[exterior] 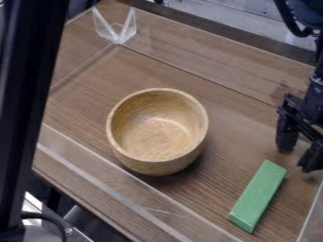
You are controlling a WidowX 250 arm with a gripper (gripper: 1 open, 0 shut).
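Observation:
My black gripper [297, 153] is low at the right edge, just over the wooden table, its dark fingers spread apart; I make out nothing held between them. Left of it stands a round wooden bowl [157, 131], empty and upright. A green rectangular block [258, 197] lies on the table below and left of the gripper, apart from it.
The wooden table [202, 66] is mostly clear across its back. A clear plastic piece [115, 27] sits at the back left. A dark vertical post fills the left edge, and a pale strip runs up the lower right edge.

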